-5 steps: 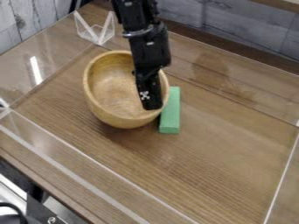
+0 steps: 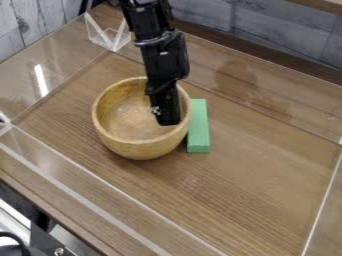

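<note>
The black robot arm reaches down from the top to my gripper (image 2: 164,108), which is at the right inner side of a wide wooden bowl (image 2: 123,125) on the wooden table (image 2: 267,180). The gripper looks shut; whether anything is between its fingers is hard to see. A green block (image 2: 198,128) lies just right of the bowl, partly beside its rim.
The table is clear on the right and in the front. A pale cable or object lies at the top left near the table's back edge. A dark item sits at the bottom left corner.
The bowl appears lower and more level than before, with its back rim moved toward the front. The arm has shifted slightly with it.
</note>
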